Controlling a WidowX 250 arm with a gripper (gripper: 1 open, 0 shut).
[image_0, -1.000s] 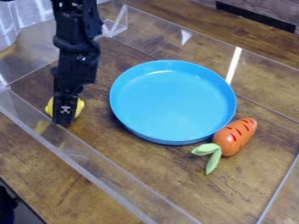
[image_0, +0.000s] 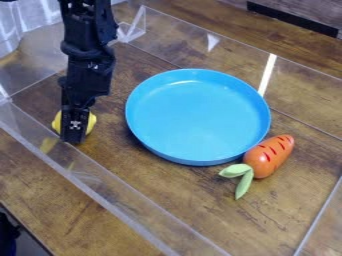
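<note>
The black gripper (image_0: 75, 118) points down at the left of the view, shut on a yellow object (image_0: 84, 125) that sits low near the wooden table's surface. Most of that yellow object is hidden behind the gripper, so its shape is hard to tell. A round blue plate (image_0: 198, 114) lies to the right of the gripper, and an orange toy carrot (image_0: 269, 155) with pale green leaves lies at the plate's lower right.
A clear transparent barrier (image_0: 127, 210) runs along the left and front of the work area. Bare wood (image_0: 187, 200) is free in front of the plate and behind it.
</note>
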